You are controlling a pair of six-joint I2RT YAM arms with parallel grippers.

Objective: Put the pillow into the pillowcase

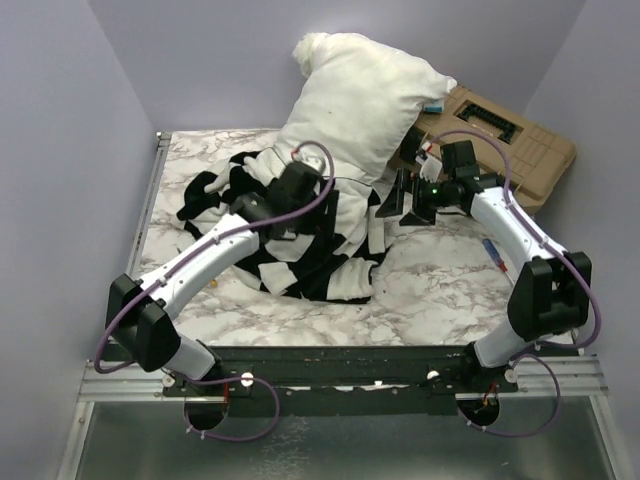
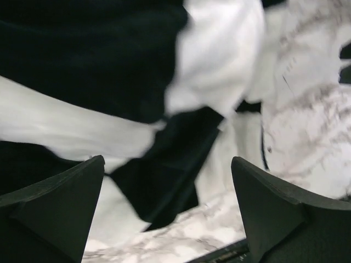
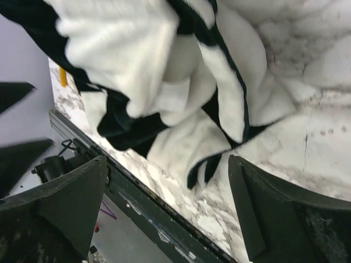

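Observation:
A big white pillow lies at the back, its lower part over or in the crumpled black-and-white pillowcase; how far inside, I cannot tell. My left gripper, blurred in the top view, is over the middle of the case, and in the left wrist view it is open above the cloth. My right gripper stands open at the right edge of the case; in the right wrist view folded cloth lies below its fingers.
A tan plastic case stands at the back right. A blue-handled tool lies on the bare marble table at right. A small yellow item is at the left.

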